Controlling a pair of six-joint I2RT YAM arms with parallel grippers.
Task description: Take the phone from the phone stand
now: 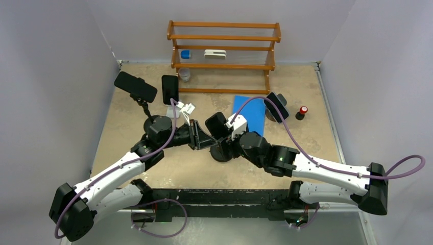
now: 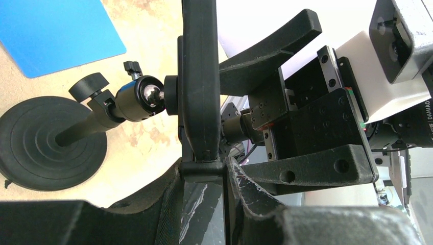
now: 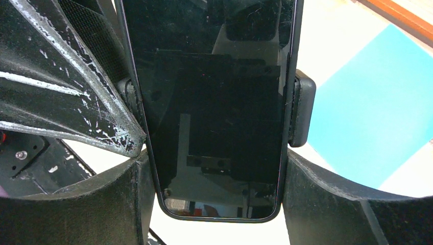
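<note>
A black phone (image 3: 214, 127) sits in the clamp (image 3: 304, 107) of a phone stand whose round base (image 2: 35, 143) and ball joint stand on the table, seen at centre in the top view. My right gripper is shut on the phone's end, one finger on each long side. My left gripper is at the phone and holder too, its fingertips meeting the lower end of the upright black piece; whether it grips cannot be told.
Other phones on stands stand at left (image 1: 135, 87), back (image 1: 170, 88) and right (image 1: 277, 106). A red-capped bottle (image 1: 301, 113) is at right, a blue mat (image 2: 61, 35) behind, a wooden rack (image 1: 223, 37) at the back.
</note>
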